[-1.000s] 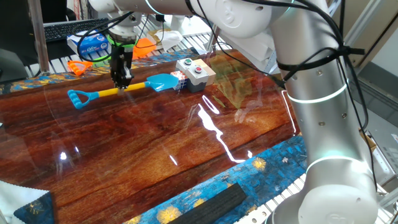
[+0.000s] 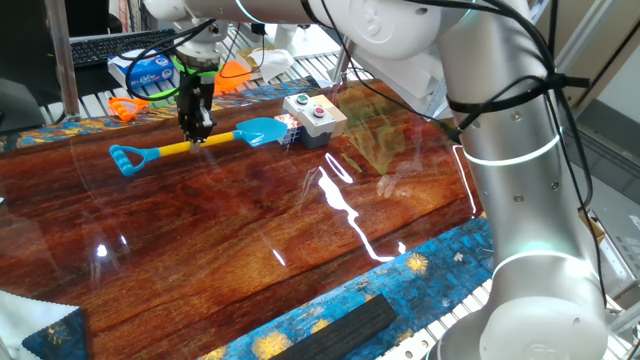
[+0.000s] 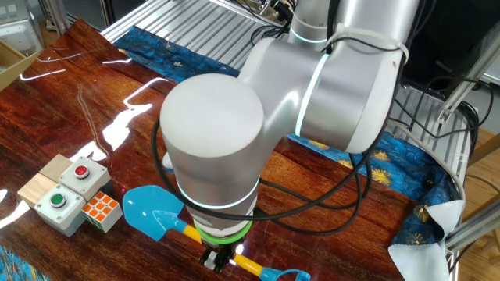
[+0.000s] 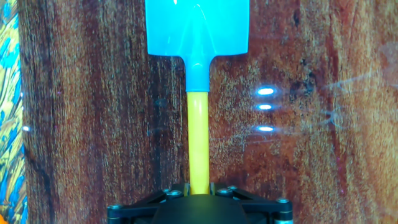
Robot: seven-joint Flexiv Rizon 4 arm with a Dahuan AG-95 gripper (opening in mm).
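Note:
A toy shovel with a blue blade (image 2: 261, 132), yellow shaft (image 2: 222, 139) and blue D-shaped grip (image 2: 130, 159) extends lengthwise near the table's far side in exterior view 1. My gripper (image 2: 196, 140) points down at the middle of the shaft, its fingers shut on it. In the wrist view the fingers (image 4: 184, 188) sit close against both sides of the yellow shaft (image 4: 198, 137), and the blade (image 4: 198, 28) extends ahead. Exterior view 2 shows the gripper (image 3: 218, 257) partly covered by the arm. Whether the shovel touches the table is hard to tell.
Close to the blade stand a red-and-green button box (image 3: 70, 191) and a puzzle cube (image 3: 101, 211). Behind the gripper are a blue-and-white box (image 2: 143, 70) and orange items (image 2: 232, 76). The table's (image 2: 190, 240) middle and near side are free.
My gripper has stayed on the shaft throughout.

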